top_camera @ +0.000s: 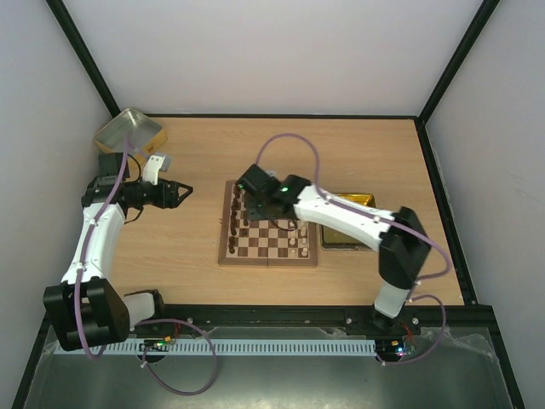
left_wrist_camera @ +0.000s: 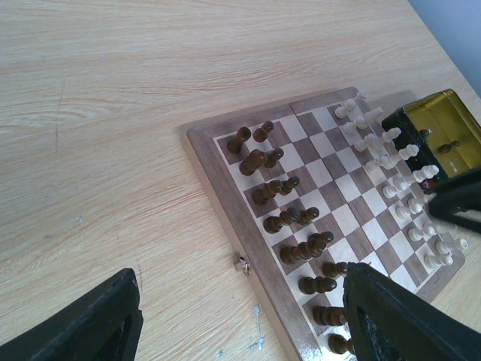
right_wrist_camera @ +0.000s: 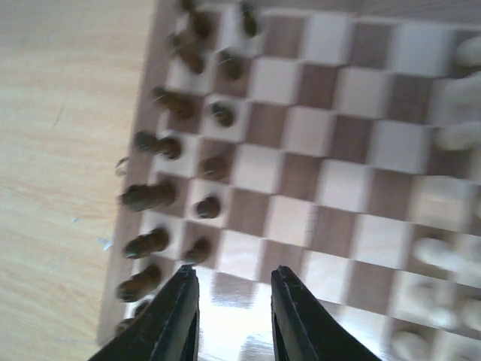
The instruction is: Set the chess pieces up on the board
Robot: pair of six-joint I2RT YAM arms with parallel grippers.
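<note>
The chessboard (top_camera: pixel 269 259) lies mid-table. In the left wrist view, dark pieces (left_wrist_camera: pixel 255 159) stand in two rows along its left side and white pieces (left_wrist_camera: pixel 406 153) along the right side. Over the board, my right gripper is open, with only board squares visible between its fingers; in the top view its arm covers part of the board. To the left of the board, above bare table, my left gripper (top_camera: pixel 189 194) stands apart from everything, its fingers (left_wrist_camera: pixel 94 320) spread with nothing between them.
A gold tray (left_wrist_camera: pixel 443 101) right of the board holds a few dark pieces; the right arm passes over it. Another metal tray (top_camera: pixel 128 132), apparently empty, sits at the back left. Table behind the board is clear.
</note>
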